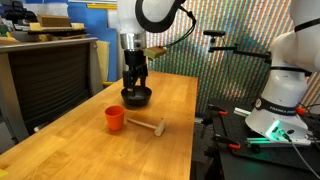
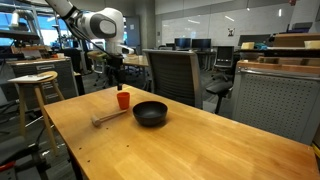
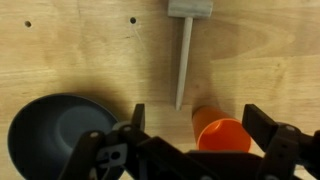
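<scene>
My gripper is open, its dark fingers spread wide with nothing held between them. In the first exterior view the gripper (image 1: 135, 82) hangs above the table near the black bowl (image 1: 137, 98). Nearer that camera stands an orange-red cup (image 1: 115, 118), and a wooden mallet (image 1: 147, 125) lies to the cup's right. From the wrist, the bowl (image 3: 55, 135) appears at lower left and the cup (image 3: 222, 133) at lower right, partly covered by a finger. The mallet (image 3: 185, 62) points its handle down toward the gap, with its head at the top edge.
The wooden table (image 2: 215, 145) has a broad clear stretch beyond the bowl. Office chairs (image 2: 180, 75) stand along its far side. A stool (image 2: 38, 95) is near the other end.
</scene>
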